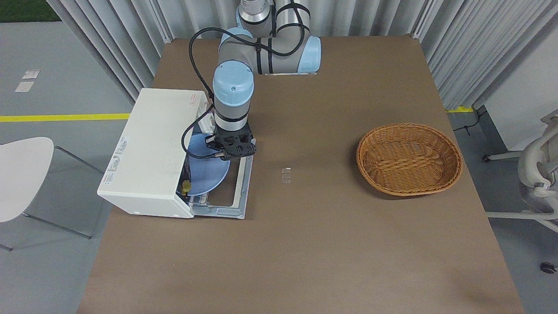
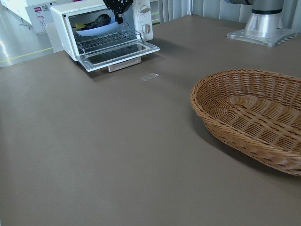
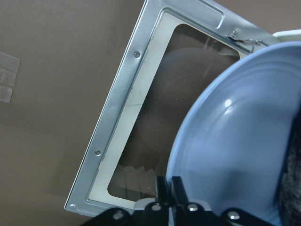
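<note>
A blue plate carries a dark eggplant with a yellow-green stem, mostly inside the white toaster oven, whose glass door lies open. My gripper is shut on the near rim of the plate, holding it at the oven's opening. In the front view the fingers are hidden beneath the wrist housing.
A wicker basket sits on the right of the brown table. The table's middle and front are clear. The oven's top and side walls border the plate closely.
</note>
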